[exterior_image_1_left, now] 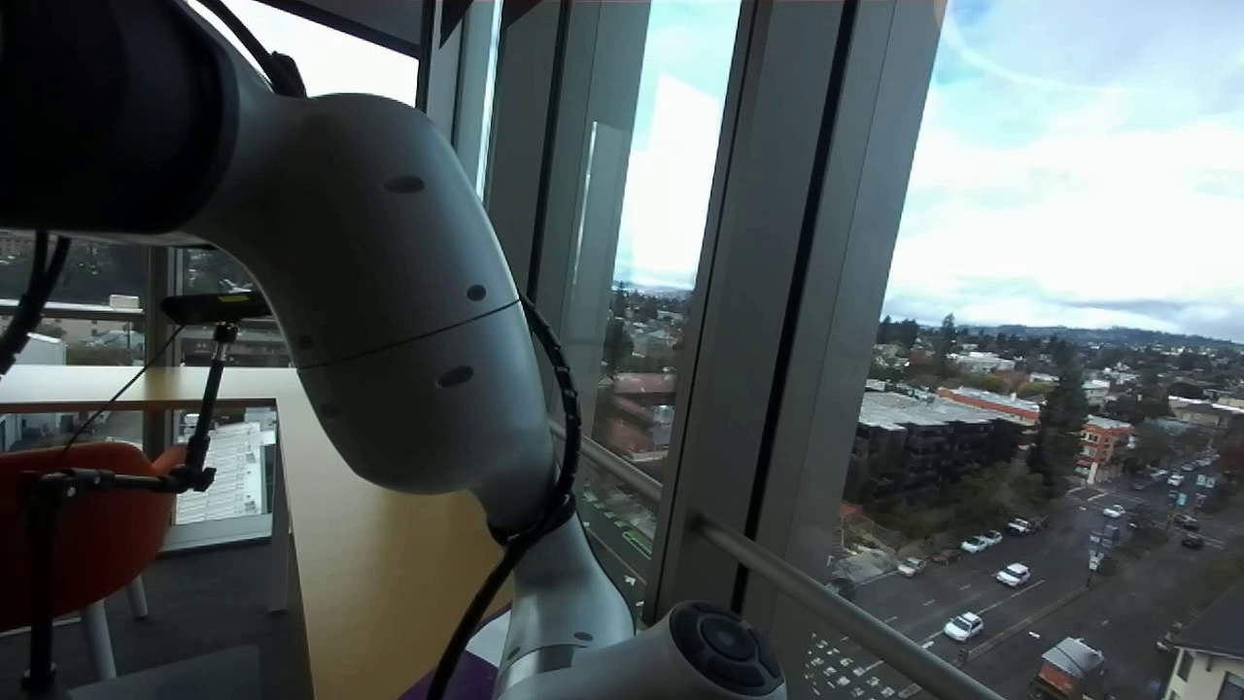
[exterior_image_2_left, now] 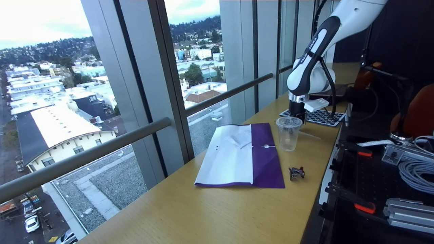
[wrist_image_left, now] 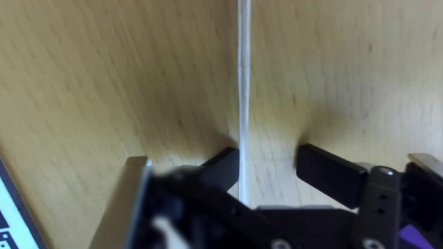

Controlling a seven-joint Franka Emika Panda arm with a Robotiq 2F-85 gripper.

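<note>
A thin translucent straw [wrist_image_left: 244, 83] lies on the wooden table, running down the wrist view between the fingers of my gripper. The fingers stand part open. The left finger [wrist_image_left: 226, 166] is right beside the straw, perhaps touching it, while a clear gap separates the right finger [wrist_image_left: 330, 176] from it. In the second exterior view the gripper [exterior_image_2_left: 297, 114] points down low over the table, partly behind a clear plastic cup [exterior_image_2_left: 288, 136]; the straw [exterior_image_2_left: 310, 134] shows faintly to the cup's right. Exterior view 1 does not show the fingers.
Left of the cup lies a purple folder [exterior_image_2_left: 269, 166] with white paper [exterior_image_2_left: 228, 156] on it. A small metal clip-like object [exterior_image_2_left: 296, 173] sits nearer. A patterned board [exterior_image_2_left: 325, 117] lies behind the gripper. Windows with a rail [exterior_image_2_left: 228, 94] border the table's left; its near part is clear.
</note>
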